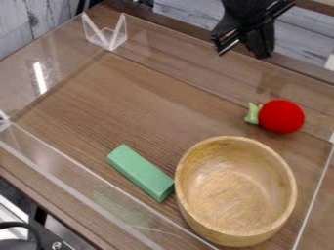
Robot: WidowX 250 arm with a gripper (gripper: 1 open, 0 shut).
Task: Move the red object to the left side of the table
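The red object [280,116], round with a pale green top pointing left, lies on the right side of the wooden table. My gripper [243,45] is up at the top of the camera view, well clear of the red object. Its black fingers hold nothing that I can see, and they look drawn together. Bare table [144,112] lies to the left of the red object.
A large wooden bowl [190,168] sits at the front right, below the red object. Left of the bowl is a green block [141,173]. A clear wire-like rack [107,33] stands at the back left. The left and middle of the table are open.
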